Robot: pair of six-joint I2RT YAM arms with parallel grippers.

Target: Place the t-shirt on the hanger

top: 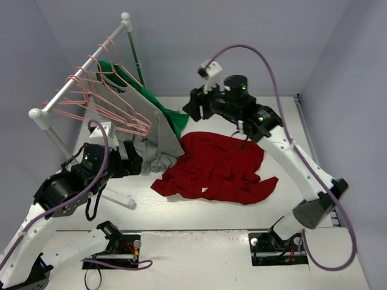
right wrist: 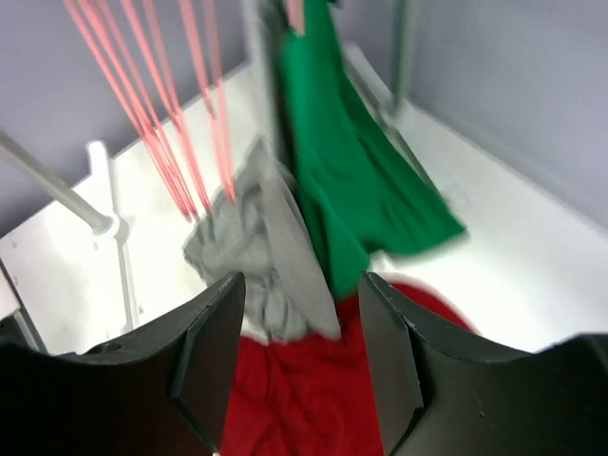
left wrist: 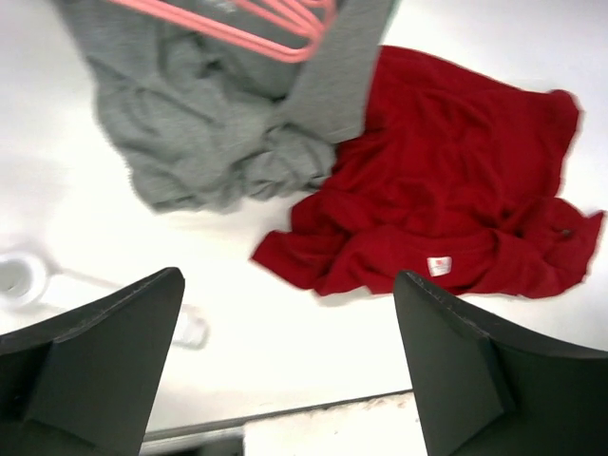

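Observation:
The red t-shirt (top: 211, 166) lies loosely spread on the white table, its small white tag (top: 204, 189) near the front hem. Several pink hangers (top: 112, 106) hang from the rack's white rail (top: 84, 66). My left gripper (top: 134, 158) is raised beside the front of the rack, close to the lower ends of the hangers; its fingers (left wrist: 104, 356) stand wide apart with only air between them. High over the back of the table is my right gripper (top: 192, 106), facing the rack, its fingers (right wrist: 211, 347) apart and empty.
A grey garment (top: 151, 121) and a green garment (top: 163, 109) hang on the rack, the grey one bunching on the table beside the red shirt. The rack's foot (top: 118, 198) lies front left. Bare table (top: 287, 163) shows to the right.

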